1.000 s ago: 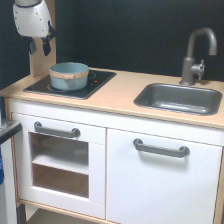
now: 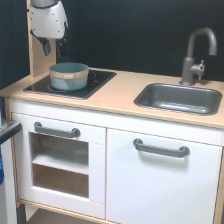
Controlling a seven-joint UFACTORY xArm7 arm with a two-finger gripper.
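Note:
My white gripper (image 2: pixel 53 47) hangs at the upper left, above and slightly left of a blue-grey pot (image 2: pixel 69 80). Its dark fingers point down and look spread, and nothing shows between them. A clear gap separates the fingertips from the pot. The pot stands upright on the black cooktop (image 2: pixel 99 83) and has a tan band round its upper side.
To the right, a metal sink (image 2: pixel 178 98) is set into the wooden counter (image 2: pixel 122 92), with a grey faucet (image 2: pixel 190 65) behind it. Bare counter lies between cooktop and sink. White cabinet doors with grey handles (image 2: pixel 161 148) are below.
My gripper has moved to the right, closer to being over the pot. The pot and the rest of the kitchen have not visibly moved.

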